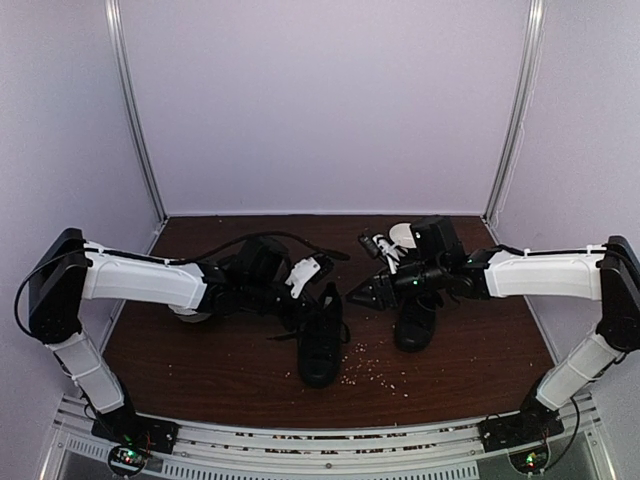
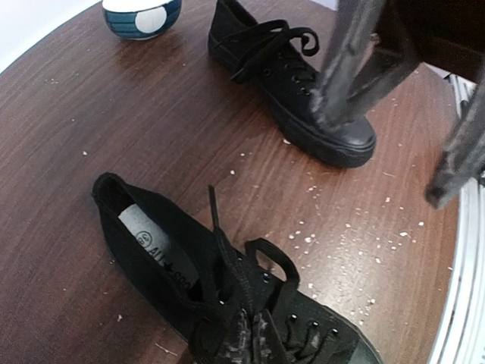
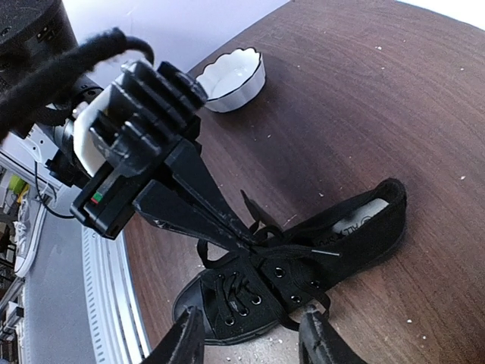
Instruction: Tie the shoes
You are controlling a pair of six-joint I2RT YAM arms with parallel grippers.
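Note:
A black sneaker (image 1: 319,355) lies in the middle, toe toward the front; its laces show in both wrist views, with loose loops and ends over the eyelets. My left gripper is shut on a lace above that shoe's tongue, also seen from the side in the right wrist view. My right gripper is part open above and right of this shoe, nothing visible between its fingers. A second black sneaker (image 2: 318,129), laced, lies to the right in the top view, partly under the right arm.
A bowl (image 2: 140,17) sits behind the second shoe, and a white dish (image 3: 231,80) stands at the left, partly behind the left arm. White crumbs are scattered between the shoes. The wooden board's front area is fairly clear.

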